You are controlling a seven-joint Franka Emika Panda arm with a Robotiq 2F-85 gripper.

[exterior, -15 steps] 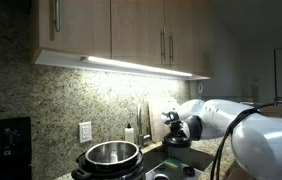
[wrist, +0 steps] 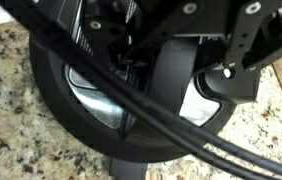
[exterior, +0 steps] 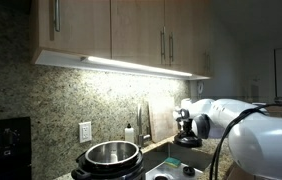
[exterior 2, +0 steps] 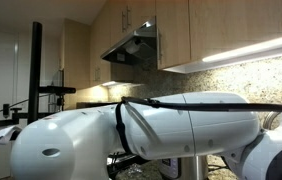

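Note:
In exterior view 1, my gripper (exterior: 186, 127) is small and dark at the far end of the counter, close above a round black lid (exterior: 188, 142). The wrist view shows the same lid (wrist: 96, 140) directly under the gripper, its black rim around clear segments with a dark strip across. The gripper is shut; its fingertips are hidden among black parts and cables, so no grip on the lid can be made out. Exterior view 2 has the white arm (exterior 2: 171, 135) across it, with neither gripper nor lid visible.
A metal pot (exterior: 113, 154) with a dark base stands at the near left. Beside the sink (exterior: 197, 157) are a tall faucet (exterior: 139, 122) and a soap bottle (exterior: 129, 134). A wooden board (exterior: 164, 120) leans on the wall. Cabinets (exterior: 141, 32) hang overhead. Speckled counter (wrist: 6, 110) surrounds the lid.
In exterior view 1, my gripper has shifted to the right by a small amount, and the black lid has shifted the same way beneath it. The pot and sink items stay put.

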